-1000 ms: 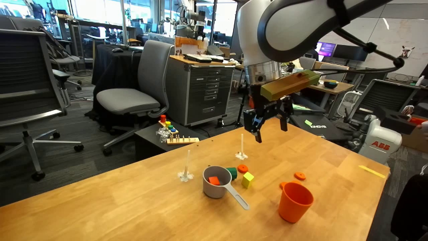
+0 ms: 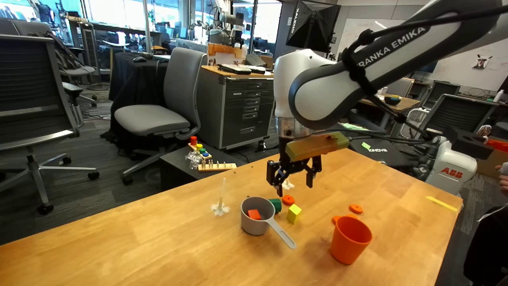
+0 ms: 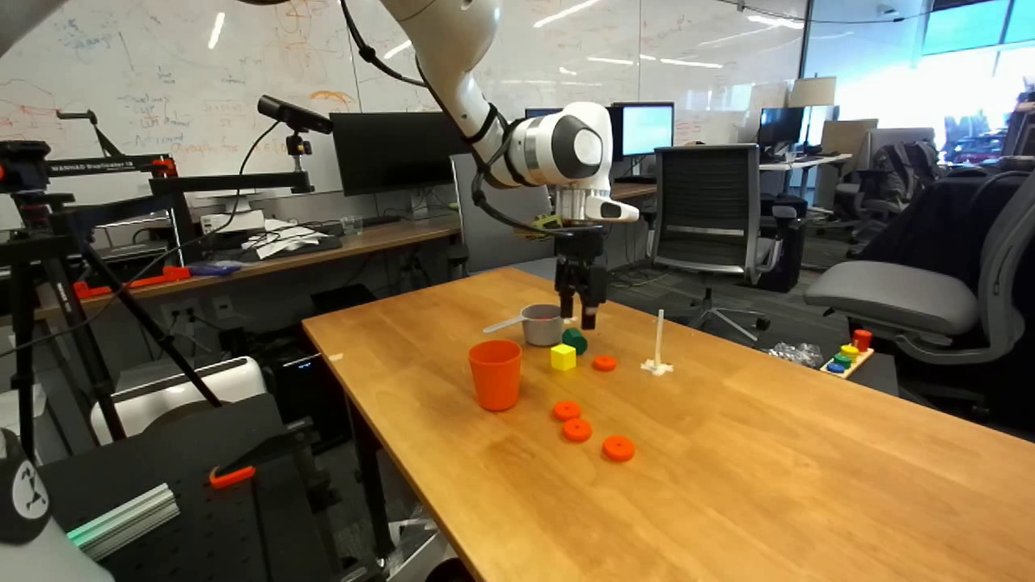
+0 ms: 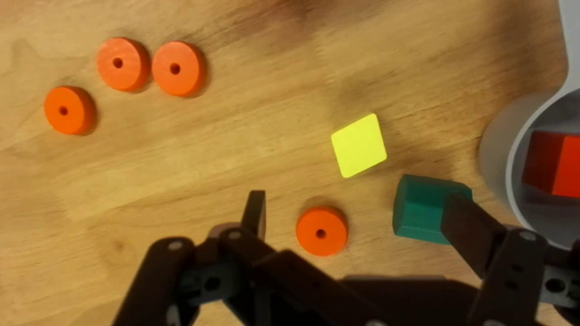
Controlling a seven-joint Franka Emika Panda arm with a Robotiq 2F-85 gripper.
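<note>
My gripper (image 2: pixel 295 186) hangs open above the table, nothing held between its fingers. In the wrist view an orange disc (image 4: pixel 321 231) with a centre hole lies on the wood below the gap. A green block (image 4: pixel 427 209) is partly covered by the right finger (image 4: pixel 471 233). The yellow block (image 4: pixel 359 146) sits farther up that view. At right, a grey handled pot (image 4: pixel 497 144) contains a red block (image 4: pixel 568 163). Exterior view 2 shows an orange cup (image 3: pixel 496 377) standing upright, with several orange discs on the table.
A thin upright peg (image 2: pixel 222 195) is fixed to the table left of the pot; the gripper mostly hides a second one. Wide bare tabletop (image 2: pixel 143 238) lies in the left foreground. Off the table, a low black stand carries a peg board (image 2: pixel 216 167).
My gripper has moved lower and to the left in exterior view 1, now overlapping the farther peg. It stays open, and the objects on the table have not moved.
</note>
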